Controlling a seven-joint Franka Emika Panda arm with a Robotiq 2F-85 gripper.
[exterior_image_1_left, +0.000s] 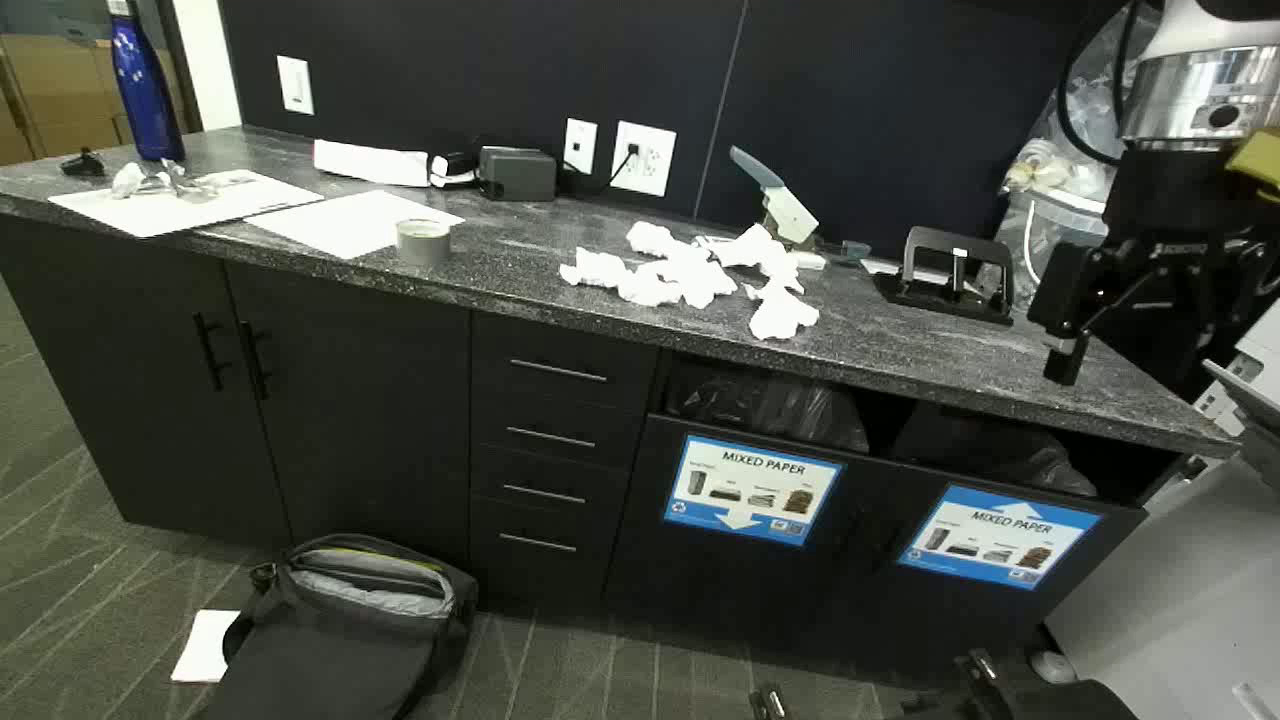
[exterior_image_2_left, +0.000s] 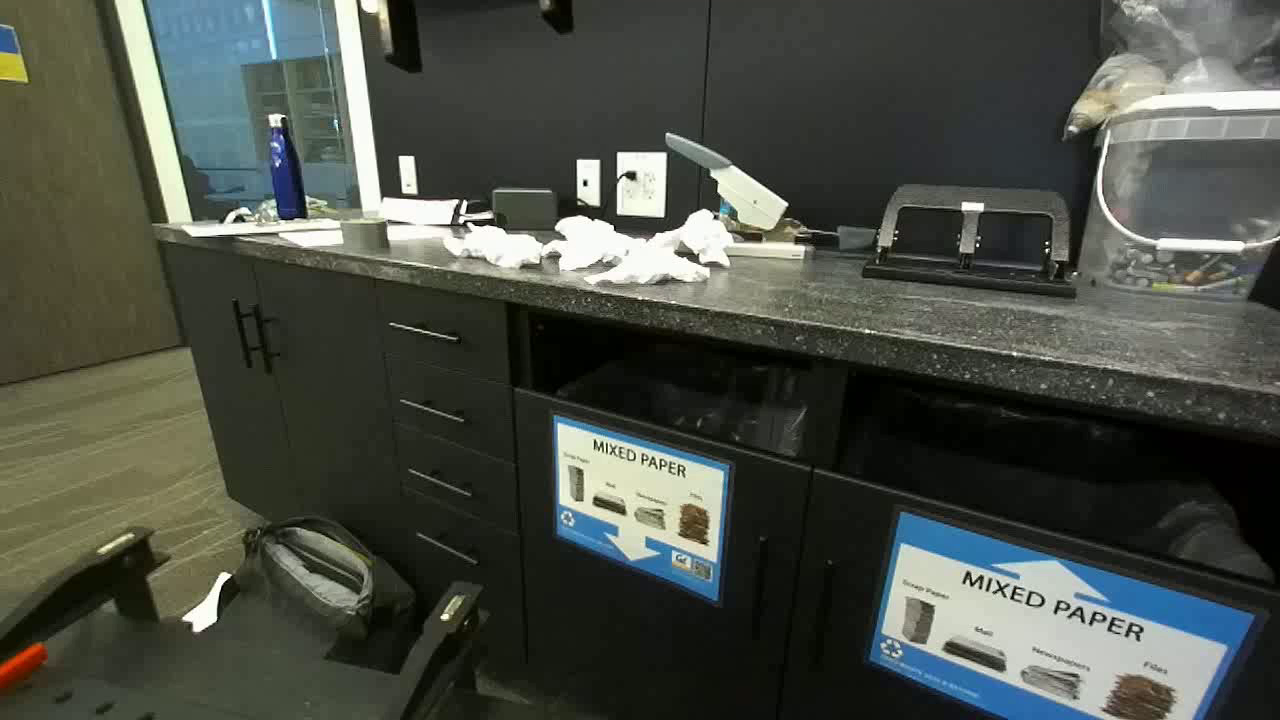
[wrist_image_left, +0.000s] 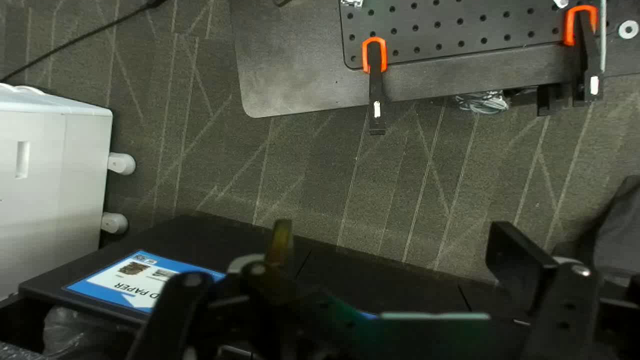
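Note:
At the right end of the counter in exterior view 1, my gripper (exterior_image_1_left: 1064, 348) hangs in the air, pointing down. In the wrist view the gripper is open, its fingers wide apart and nothing between them. Crumpled white papers (exterior_image_1_left: 690, 274) lie in a loose heap on the counter, well to the left of the gripper. Exterior view 2 shows the same crumpled papers (exterior_image_2_left: 600, 246) near the counter's front edge. Below, the cabinet has two open bin slots with mixed paper signs (exterior_image_1_left: 753, 490), and clear bags show inside. Only the gripper's fingertips are in exterior view 2, at the top edge.
A black hole punch (exterior_image_1_left: 951, 276) stands to the right of the papers, and a white stapler-like tool (exterior_image_1_left: 786, 210) behind them. Farther left are a tape roll (exterior_image_1_left: 422, 242), flat sheets (exterior_image_1_left: 354, 222) and a blue bottle (exterior_image_1_left: 146, 96). A clear bucket (exterior_image_2_left: 1182, 198) occupies the back right. The right front counter is bare.

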